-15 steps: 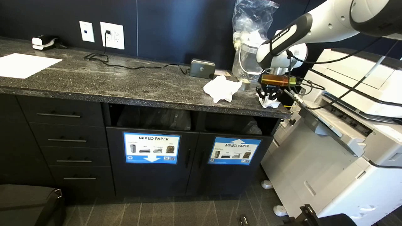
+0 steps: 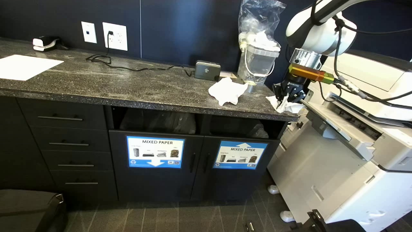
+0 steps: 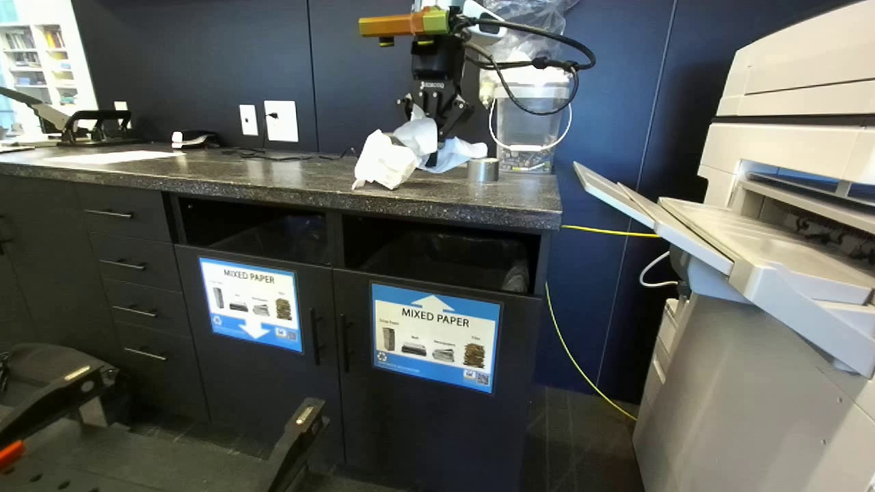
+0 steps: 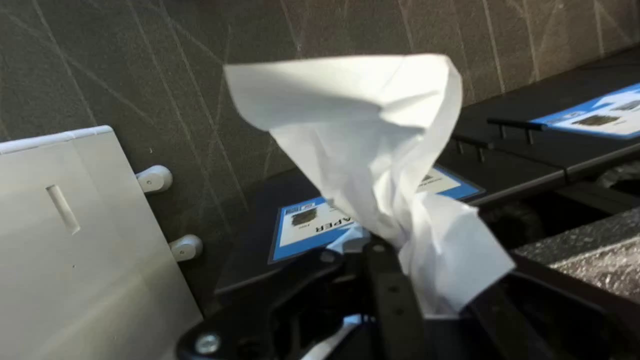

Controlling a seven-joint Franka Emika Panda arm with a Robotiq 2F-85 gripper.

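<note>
My gripper (image 2: 286, 100) is shut on a crumpled white paper (image 4: 384, 162), seen over the right end of the counter in the first exterior view. Creased and twisted, the paper spreads out beyond the fingers in the wrist view and hides part of them. A second crumpled white paper (image 2: 228, 91) lies on the counter to the left of the gripper. In the second exterior view, the held paper overlaps that loose one (image 3: 459, 153).
A clear bucket (image 2: 257, 62) with a plastic bag stands by the wall, with a roll of tape (image 3: 483, 169) near it. A small dark box (image 2: 207, 71) sits behind the loose paper. The printer (image 2: 328, 154) is at the right. Openings (image 2: 239, 127) lie below the counter's edge.
The arm has risen and shifted right in the first exterior view, carrying the gripper and its paper slightly right. The other crumpled paper has stayed in place.
</note>
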